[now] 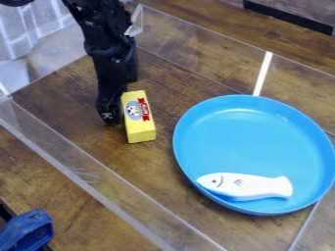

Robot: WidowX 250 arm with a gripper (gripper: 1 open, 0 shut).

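My black gripper (112, 106) is low over the wooden board at the upper left, its dark fingers just left of a yellow box (137, 124) with a red-and-white label; the dark fingers blur into shadow, and whether they touch the box is unclear. A light blue plate (249, 137) fills the right side, with a white fish-shaped object (244, 186) lying on its lower part.
Clear plastic walls edge the board. A blue object (23, 233) lies at the bottom left, outside. Bare wood is free above the plate and below the box.
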